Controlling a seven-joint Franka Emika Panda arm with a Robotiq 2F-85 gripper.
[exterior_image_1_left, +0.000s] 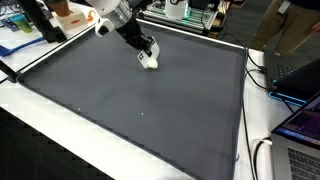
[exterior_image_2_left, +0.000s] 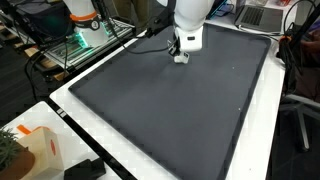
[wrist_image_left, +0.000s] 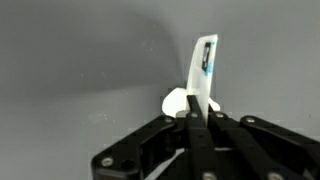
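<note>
In the wrist view, a slim white item (wrist_image_left: 201, 82) with a blue mark and a dark patch near its far end stands out from between my fingertips. My gripper is shut on it. A white rounded shape (wrist_image_left: 175, 102) shows at the fingertips, partly hidden by the slim white item and the fingers; whether it is part of the same item, I cannot tell. From outside, the white item (exterior_image_1_left: 149, 61) appears at the gripper's tip, close over the dark tabletop. The other exterior view also has white (exterior_image_2_left: 181, 58) there; contact with the surface is unclear.
The dark grey tabletop (exterior_image_1_left: 150, 110) is clear across its middle and front. Laptops (exterior_image_1_left: 299, 155) and cables lie past the right edge. Clutter, including an orange-handled tool (exterior_image_2_left: 82, 18), lies beyond the tabletop's far side.
</note>
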